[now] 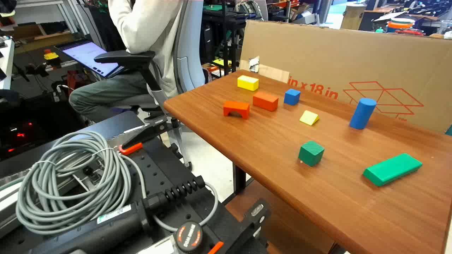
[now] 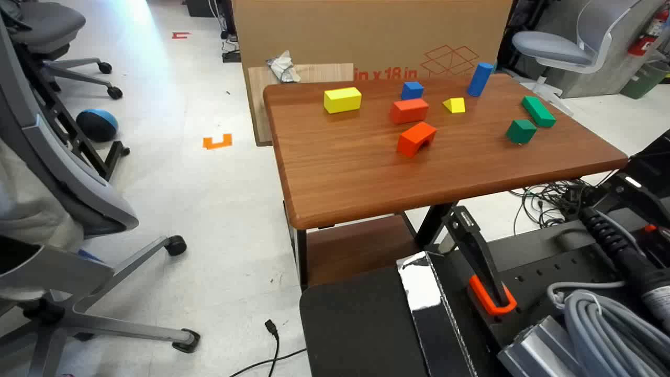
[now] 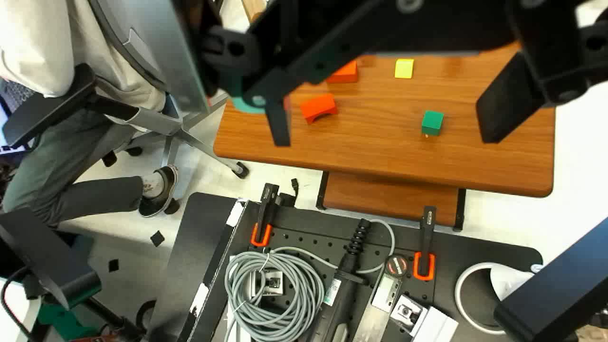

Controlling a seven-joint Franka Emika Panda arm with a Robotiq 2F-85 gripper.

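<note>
Wide open, my gripper shows in the wrist view with nothing between its fingers; it hangs high above the table (image 3: 376, 151), well clear of the blocks. Neither exterior view has it in sight. On the table lie an orange arch (image 1: 236, 108), an orange block (image 1: 265, 101), a yellow block (image 1: 248, 83), a small blue block (image 1: 292, 97) and a yellow wedge (image 1: 309, 118). A blue cylinder (image 1: 363, 113) stands upright toward the back. Nearer the right are a green cube (image 1: 311, 153) and a long green block (image 1: 392, 169). In the wrist view the gripper body hides several blocks.
Behind the table stands a big cardboard sheet (image 1: 347, 67). In front is a black bench with coiled grey cable (image 1: 76, 182) and clamps (image 3: 424, 245). A seated person (image 1: 144, 42) is on the left. The table's front left part is bare.
</note>
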